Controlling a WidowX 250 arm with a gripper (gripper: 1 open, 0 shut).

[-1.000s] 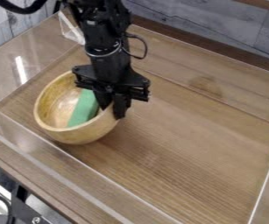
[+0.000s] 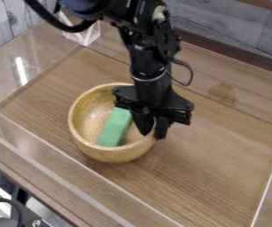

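Note:
A tan wooden bowl sits on the wooden table, left of centre, with a green block inside it. My black gripper is low at the bowl's right rim, pointing down, its tip beside the green block. The fingers overlap the rim, and whether they are shut on it or how far apart they stand is hard to tell.
The wooden table is clear to the right and in front. A small clear object stands at the back left. A wooden wall runs along the back, and a black cable lies at the bottom left corner.
The bowl and my gripper have moved to the right along the table, the green block riding inside the bowl.

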